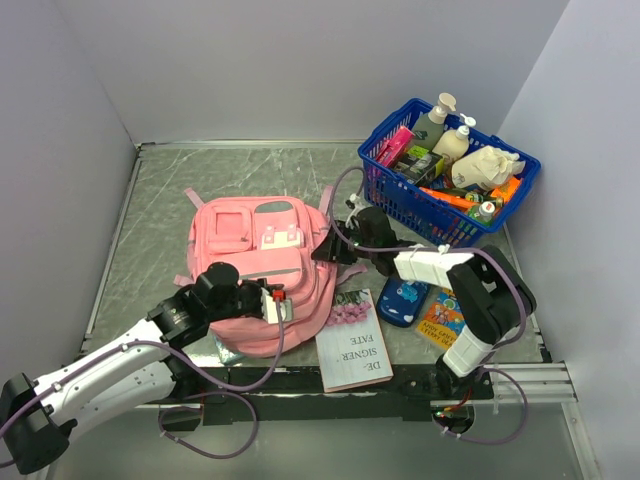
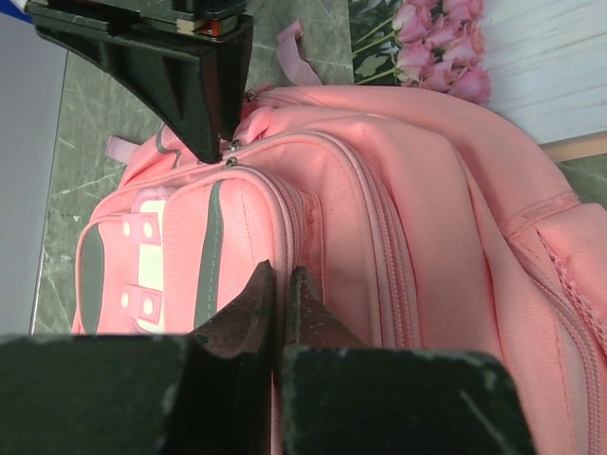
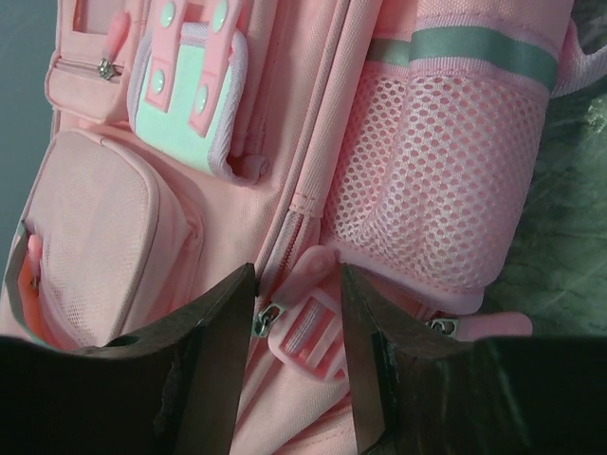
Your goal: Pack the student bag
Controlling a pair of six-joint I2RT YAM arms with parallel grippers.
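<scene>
The pink backpack (image 1: 230, 255) lies flat on the grey marbled table. My left gripper is shut on a piped seam of its front pocket, the fabric pinched between the fingertips. At the bag's right side my right gripper is part open, its fingers either side of a pink zipper pull (image 3: 308, 270) with a metal slider; no firm grip on it shows. A mesh side pocket (image 3: 446, 171) lies just beyond. The book with pink roses (image 1: 352, 340), a dark blue case (image 1: 402, 302) and a yellow-and-blue booklet (image 1: 441, 320) rest right of the bag.
A blue basket (image 1: 420, 212) packed with bottles and boxes stands at the back right. Part of a thin booklet (image 1: 228, 353) peeks out under the bag's front edge. The table (image 1: 160, 200) is bare at the back left.
</scene>
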